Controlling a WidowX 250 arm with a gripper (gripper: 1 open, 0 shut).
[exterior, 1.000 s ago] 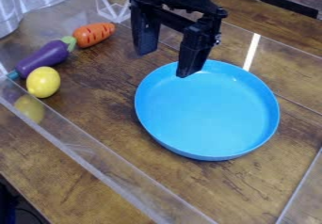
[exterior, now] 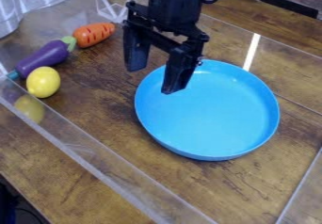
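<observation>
My black gripper (exterior: 161,60) hangs open over the upper middle of the camera view, just above the upper-left part of a blue plate (exterior: 206,115), with no object seen between its fingers. To the left lie a purple eggplant (exterior: 40,60), an orange carrot (exterior: 94,34) and a yellow lemon (exterior: 43,81), all apart from the gripper.
The wooden table (exterior: 251,190) is bare right of and below the plate. A transparent edge runs along the left and lower left, beside the lemon. The area between the lemon and the plate is clear.
My gripper has shifted slightly left and down over the last second. The plate, eggplant, carrot and lemon have not moved.
</observation>
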